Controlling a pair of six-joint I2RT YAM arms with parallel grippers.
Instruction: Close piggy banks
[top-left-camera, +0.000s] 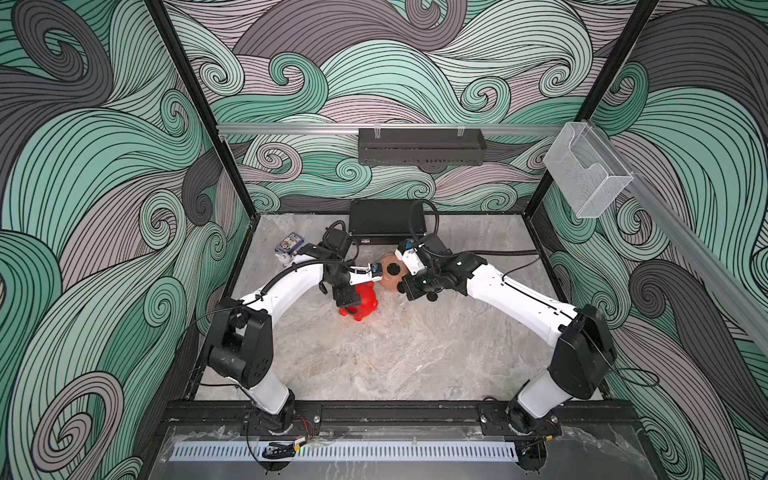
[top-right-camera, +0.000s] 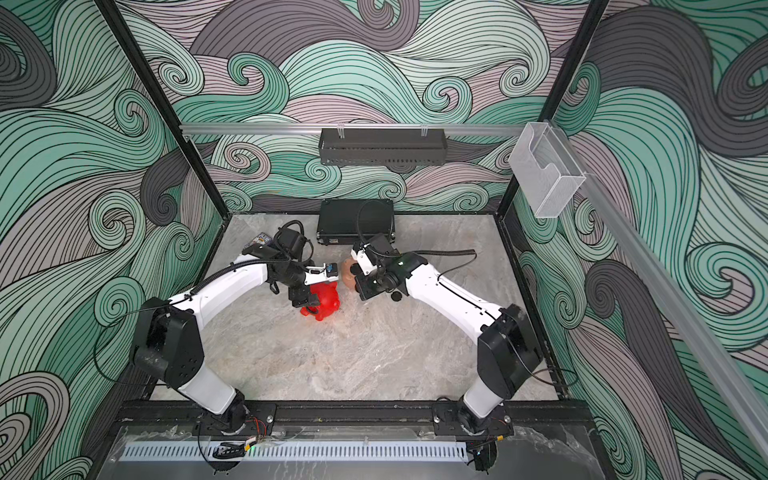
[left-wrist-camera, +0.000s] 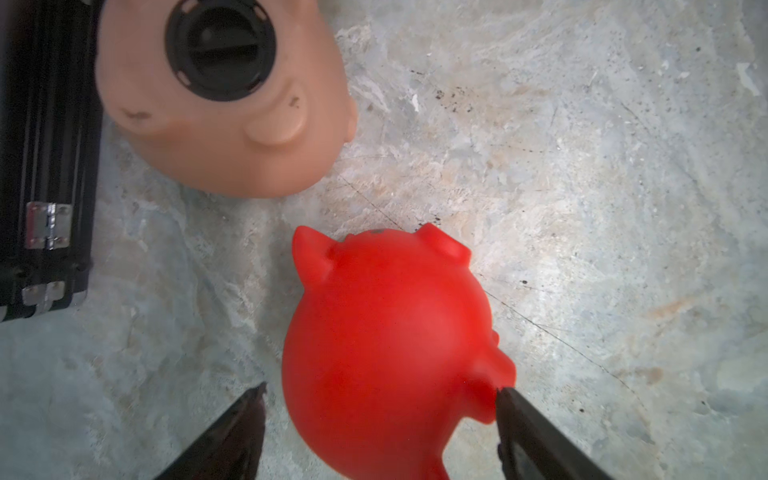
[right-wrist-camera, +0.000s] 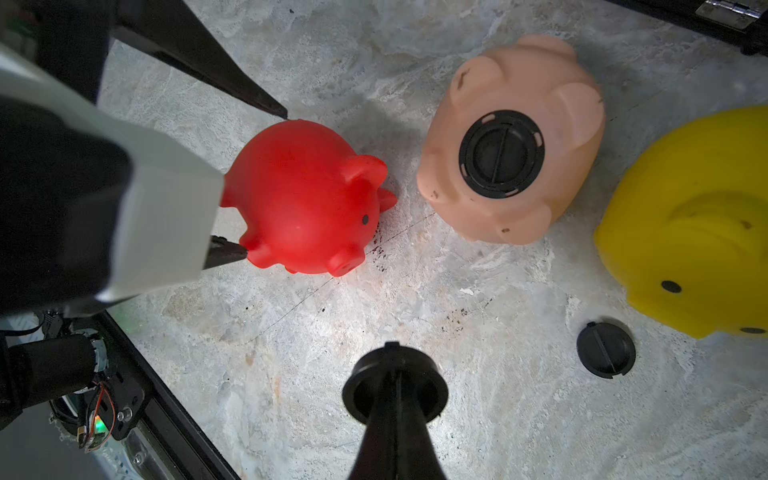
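Note:
A red piggy bank (left-wrist-camera: 384, 344) sits between the fingers of my left gripper, which reach down on either side of it, part open. A peach piggy bank (right-wrist-camera: 512, 96) lies belly up with a black plug (right-wrist-camera: 501, 153) in its hole. My right gripper is shut at its tips on a black plug, held over the table. A yellow piggy bank (right-wrist-camera: 688, 224) lies right of the peach one in the right wrist view, and a loose black plug (right-wrist-camera: 605, 349) rests below it.
A black case (top-left-camera: 387, 216) lies along the back of the table behind the piggy banks. A small boxed item (top-left-camera: 289, 243) is at the back left. The front of the table (top-left-camera: 416, 360) is clear.

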